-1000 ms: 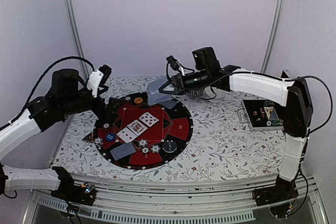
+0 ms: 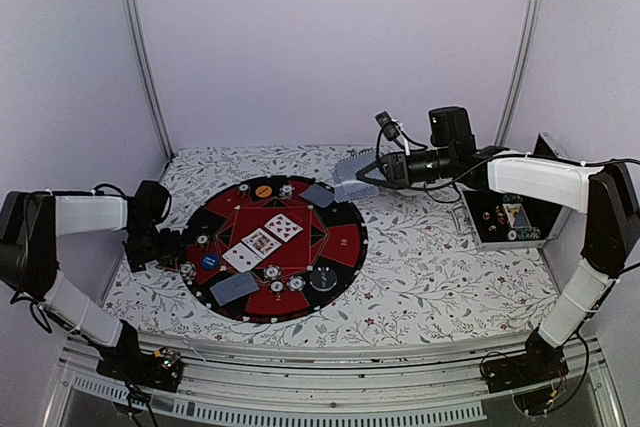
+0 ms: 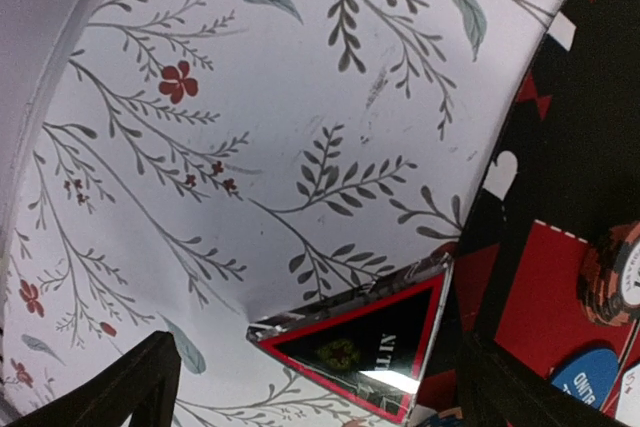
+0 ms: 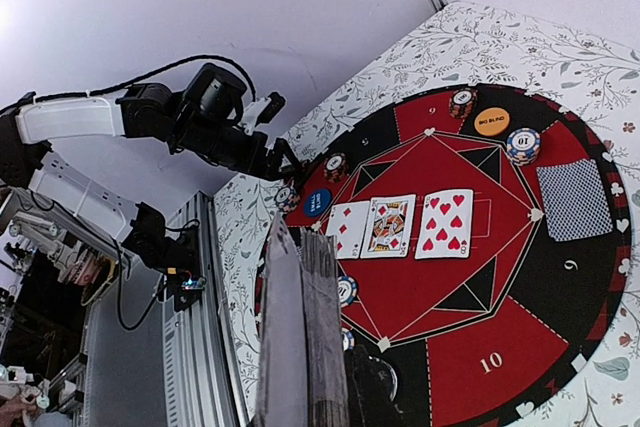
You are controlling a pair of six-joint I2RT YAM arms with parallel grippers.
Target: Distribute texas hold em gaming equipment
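Observation:
In the left wrist view, a black triangular "ALL IN" marker (image 3: pixel 362 352) with a red border lies on the table, its right corner at the mat's edge. My left gripper is open, its fingers either side of the marker and apart from it. In the top view the left gripper mostly hides that marker. The right gripper (image 2: pixel 372 177) is shut on a stack of playing cards (image 2: pixel 350 169), held above the table beyond the mat's right edge. Seen edge-on in the right wrist view, those cards (image 4: pixel 300 337) stand upright.
The round red-black poker mat (image 2: pixel 345 237) carries three face-up cards (image 4: pixel 390 225), a blue small blind button (image 4: pixel 317 202), an orange big blind button (image 4: pixel 492 121), several chip stacks and face-down cards (image 2: pixel 234 286). An open case (image 2: pixel 508 244) sits at right. Patterned table right of the mat is otherwise clear.
The left arm has swung left and down from above the mat to its left edge, by the triangular marker. My right gripper has moved right with its cards, away from the mat.

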